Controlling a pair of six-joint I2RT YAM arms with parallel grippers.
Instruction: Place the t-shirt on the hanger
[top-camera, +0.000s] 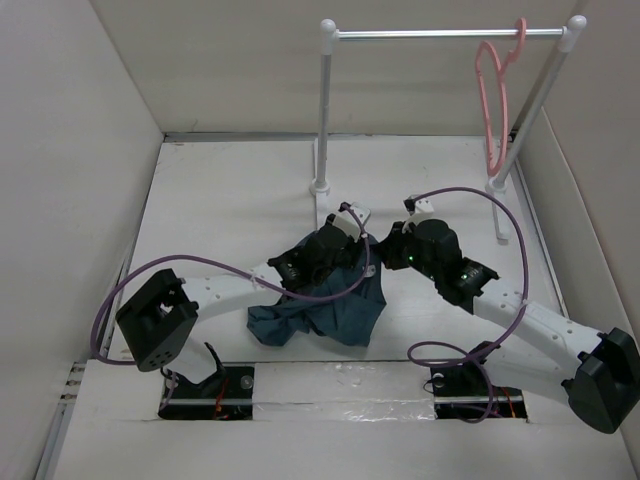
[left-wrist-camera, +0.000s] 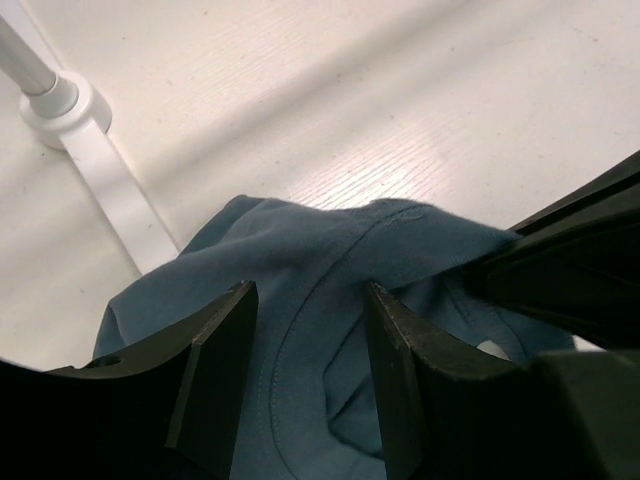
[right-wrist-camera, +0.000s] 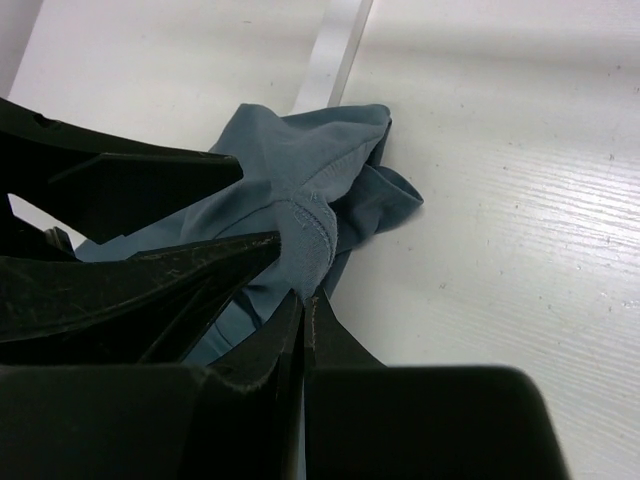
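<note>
The dark teal t-shirt (top-camera: 330, 315) lies bunched on the white floor between both grippers. My left gripper is over it with its fingers apart, a fold of cloth showing between and beyond them. My right gripper is shut on a pinched, raised edge of the t-shirt, which rises from its fingertips in the right wrist view. Both grippers are close together near the shirt's upper part. A pink hanger (top-camera: 489, 105) hangs from the rail at the upper right.
The white rack (top-camera: 324, 110) stands behind the shirt, its foot bar close to the cloth. Walls bound both sides. The floor at the left and right of the shirt is clear.
</note>
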